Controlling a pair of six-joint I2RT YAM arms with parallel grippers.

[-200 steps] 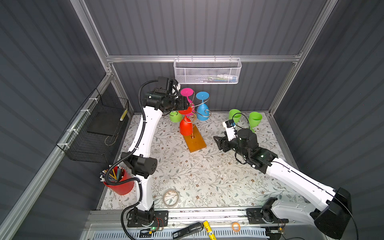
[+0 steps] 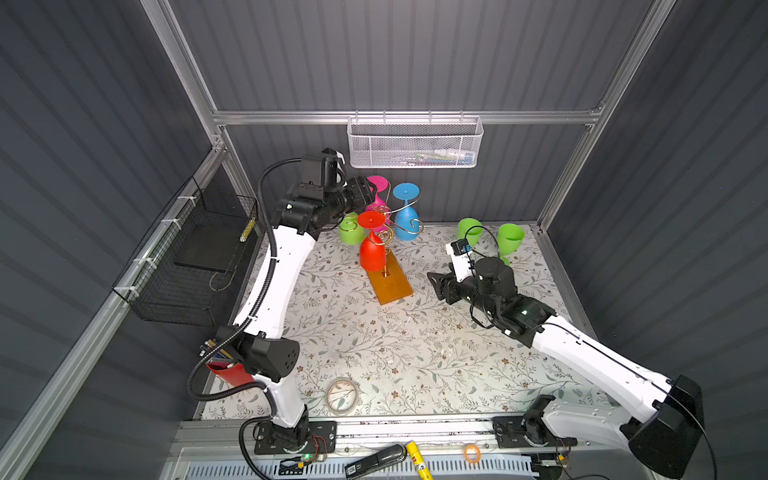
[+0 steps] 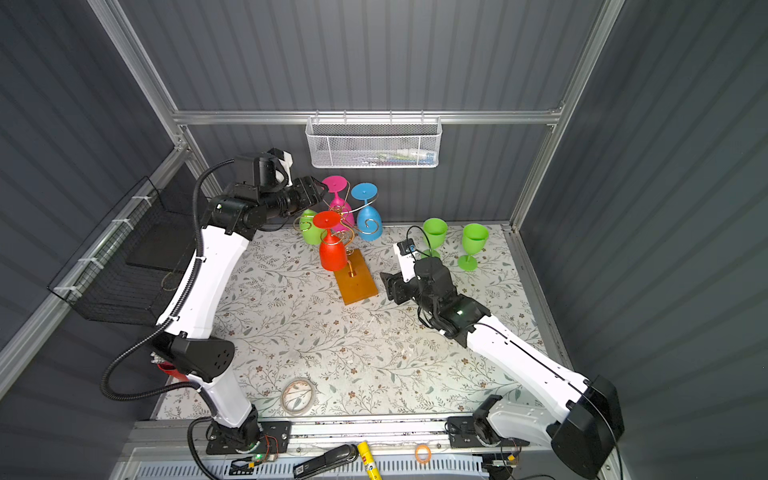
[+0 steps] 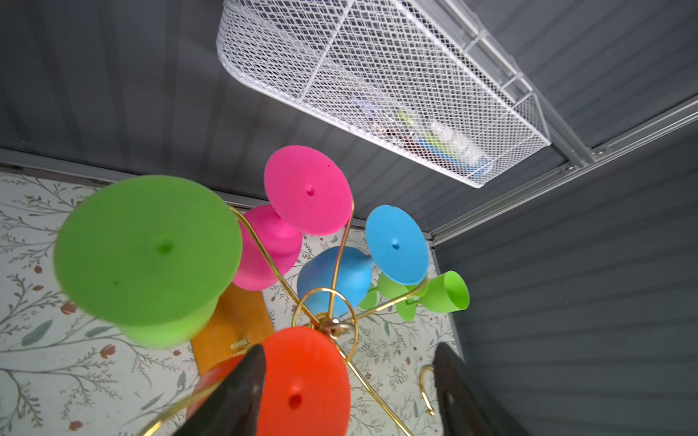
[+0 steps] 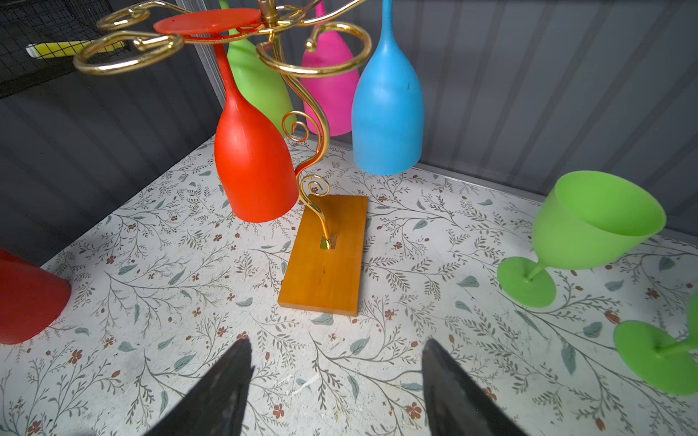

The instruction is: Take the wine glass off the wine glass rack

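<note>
Red (image 2: 372, 254), pink (image 4: 309, 185), blue (image 4: 396, 243) and green (image 4: 149, 247) wine glasses hang upside down on a gold wire rack with a wooden base (image 5: 320, 283). My left gripper is high above the rack's left side, its fingers apart, with the red glass's foot seen beneath the left finger in the left wrist view. It appears to hold nothing. My right gripper stands open and empty in front of the rack on the right, lower down, facing the base and hanging glasses.
Two green glasses (image 5: 581, 218) stand at the back right. A white mesh basket (image 2: 414, 148) hangs on the back wall, a black wire basket (image 2: 184, 272) on the left. A tape roll (image 2: 342, 380) lies at the front. The table's middle is clear.
My left arm has swung slightly left and its gripper has risen a little, uncovering more of the red glass's foot. The right arm and the glasses look unchanged.
</note>
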